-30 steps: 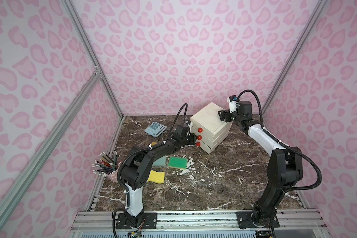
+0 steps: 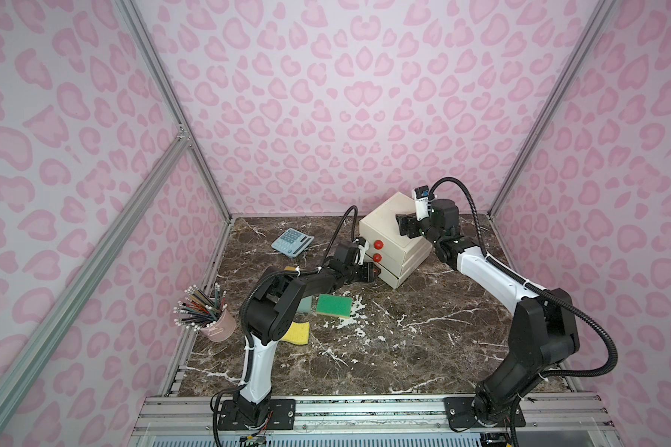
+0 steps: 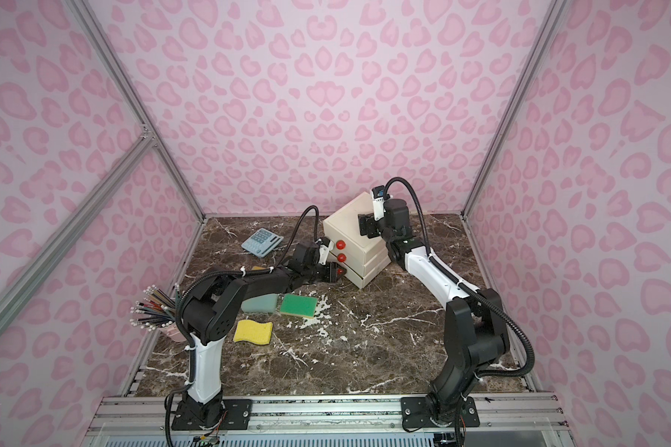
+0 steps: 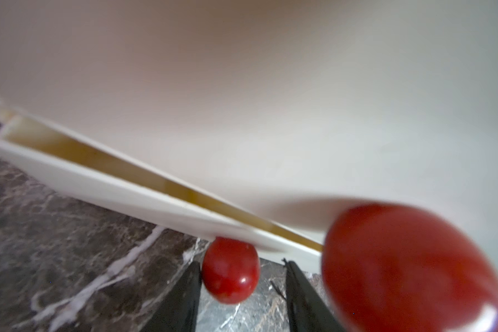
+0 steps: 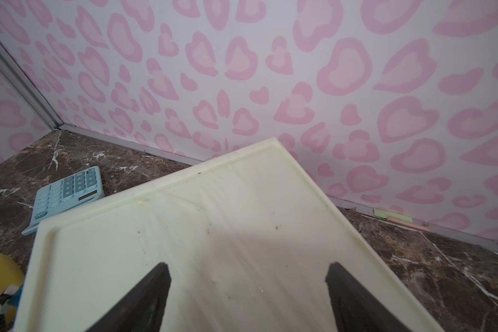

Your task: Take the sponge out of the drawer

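A cream drawer cabinet [image 2: 399, 223] with red knobs stands at the back, right of centre. In the left wrist view its bottom drawer [image 4: 116, 182] is open by a narrow gap. The bottom red knob [image 4: 230, 271] shows between the spread fingers of my left gripper, which is open. Over the cabinet's top, my right gripper stands open with nothing between its fingers. A yellowish strip shows inside the drawer gap; whether it is a sponge I cannot tell.
On the table left of the cabinet lie a green sponge [image 3: 298, 306], a yellow sponge [image 3: 253, 332] and a pale blue-grey one [image 3: 260, 303]. A calculator [image 2: 292, 242] is at the back left, a pen cup [image 2: 220, 327] at the far left. The front right is clear.
My left gripper has come down from the middle knob's height to the bottom knob. The right gripper has shifted left, farther over the cabinet top.
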